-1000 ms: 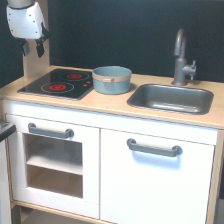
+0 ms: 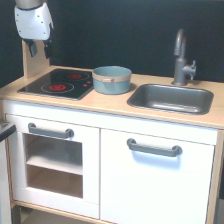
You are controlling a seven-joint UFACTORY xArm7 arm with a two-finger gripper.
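Note:
My gripper hangs at the upper left of the camera view, above the left back corner of a toy kitchen. Its fingers are dark and small, so whether they are open or shut is unclear. A grey-blue pot sits on the wooden counter, right of the black stove top with its red rings.
A metal sink with a grey tap fills the right of the counter. Below are an oven compartment and a white cupboard door with handles. Some bare counter lies between pot and sink.
The gripper has shifted slightly at the upper left. The pot and the kitchen look the same.

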